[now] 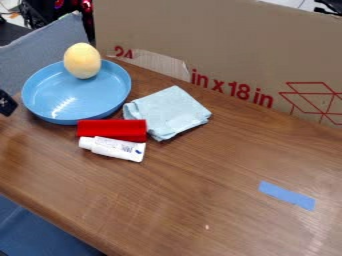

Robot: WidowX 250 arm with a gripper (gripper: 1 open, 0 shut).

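Observation:
A blue plate [70, 98] sits at the left of the wooden table, with a yellow egg-shaped object [83, 61] at its back edge. In front of the plate lie a red rectangular block [112, 129] and a white tube [112, 148]. A folded light blue cloth [166, 111] is to their right. Only a dark sliver of my gripper [6, 102] shows at the left edge, left of the plate; its fingers are mostly out of frame.
A cardboard box [227, 50] runs along the back. A grey cloth or pad [30, 55] is at the back left. A strip of blue tape [286, 196] lies at the right. The front and right of the table [174, 210] are largely clear.

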